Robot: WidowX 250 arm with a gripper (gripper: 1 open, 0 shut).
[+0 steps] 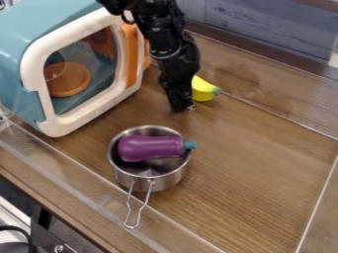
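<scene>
My black gripper [180, 101] is lowered to the wooden table at the upper middle, beside a yellow object [204, 89] that lies just right of it, partly behind the arm. The fingertips are dark and small; the detail of anything between them does not show, and they look shut. A steel pot [145, 177] with a wire handle stands at the lower middle, holding a purple eggplant-like object [148, 147].
A toy microwave [65, 121], teal and white with an orange dish [66, 79] inside, stands at the upper left. The table [258, 178] is clear on the right. A wall [278, 25] runs along the back.
</scene>
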